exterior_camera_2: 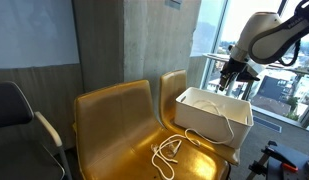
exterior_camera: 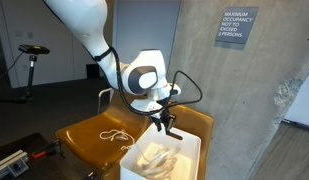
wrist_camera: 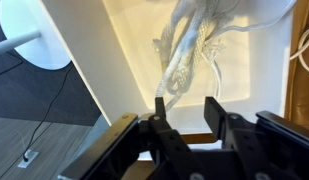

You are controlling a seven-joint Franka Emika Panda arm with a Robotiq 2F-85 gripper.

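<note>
A white rope (exterior_camera: 159, 158) lies loosely bunched inside the white box (exterior_camera: 127, 163). In the wrist view the rope (wrist_camera: 187, 50) spreads over the box floor beneath the fingers, with one strand running close to the left fingertip. My gripper (exterior_camera: 167, 127) hangs above the box, its fingers apart and nothing visibly held between them. From the other side, the gripper (exterior_camera_2: 233, 74) stands over the box (exterior_camera_2: 199, 121), and a strand drapes over the near rim. Another white rope (exterior_camera_2: 166, 156) lies on a tan chair seat to the left of the box.
Tan chairs (exterior_camera_2: 116, 112) stand beside the box, and the box rests on or against the seating. A concrete wall (exterior_camera: 224, 80) rises behind. A black chair (exterior_camera_2: 19, 130) is farther left in exterior view 2. Air above the box is free but for my arm and gripper.
</note>
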